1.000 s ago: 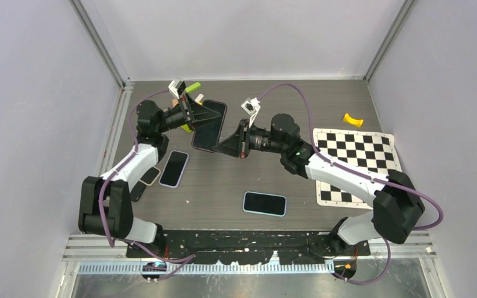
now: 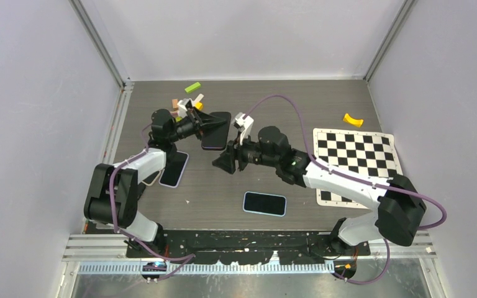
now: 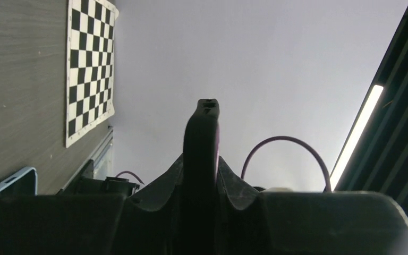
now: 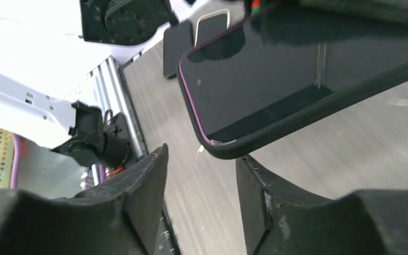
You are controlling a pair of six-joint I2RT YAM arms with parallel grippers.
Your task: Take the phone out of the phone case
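A dark phone in a black case [image 2: 215, 140] is held up off the table, left of centre. My left gripper is shut on it, one finger on each side of the slab, seen edge-on in the left wrist view. In the right wrist view the case's near corner [image 4: 228, 150] hangs just beyond my right gripper, which stands open with nothing gripped. A thin purple line runs along the phone's edge inside the case's rim. Whether phone and case are apart anywhere is hard to tell.
A blue-edged phone [image 2: 264, 203] lies at the front middle. Several phones, one light-framed [image 2: 174, 169], lie at left. Small coloured blocks [image 2: 192, 87] are behind the left arm. A checkerboard [image 2: 354, 152] and a yellow piece [image 2: 353, 120] lie at right.
My right gripper has opened and sunk slightly toward the front, off the phone's lower corner. The left gripper has moved a little right with the phone, which now hangs straighter.
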